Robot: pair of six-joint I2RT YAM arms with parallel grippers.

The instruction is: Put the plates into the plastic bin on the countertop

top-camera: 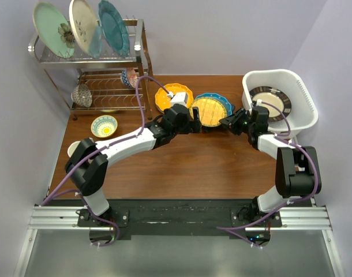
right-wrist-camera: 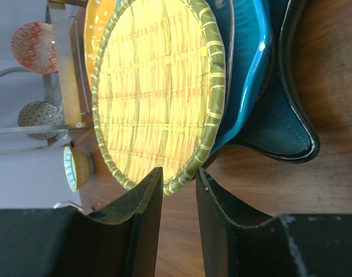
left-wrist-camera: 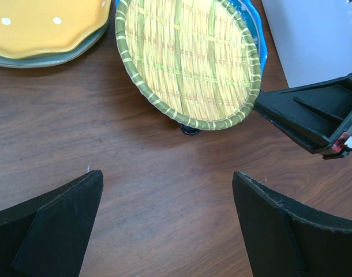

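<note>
A round woven bamboo plate (top-camera: 209, 109) (left-wrist-camera: 184, 57) (right-wrist-camera: 150, 92) leans over a blue plate (top-camera: 224, 99) (right-wrist-camera: 248, 63). My right gripper (top-camera: 225, 122) is at its right rim, fingertips close together at the rim; whether they grip it is unclear. My left gripper (top-camera: 194, 121) stands open just left of the bamboo plate, empty. An orange plate (top-camera: 164, 98) (left-wrist-camera: 46, 29) lies to the left on another plate. The white plastic bin (top-camera: 303, 115) holds a dark-rimmed plate (top-camera: 267, 98) at the right.
A metal dish rack (top-camera: 86, 57) with upright plates and bowls stands back left. A yellow patterned bowl (top-camera: 104, 126) sits below it. The front middle of the countertop (top-camera: 182, 173) is clear.
</note>
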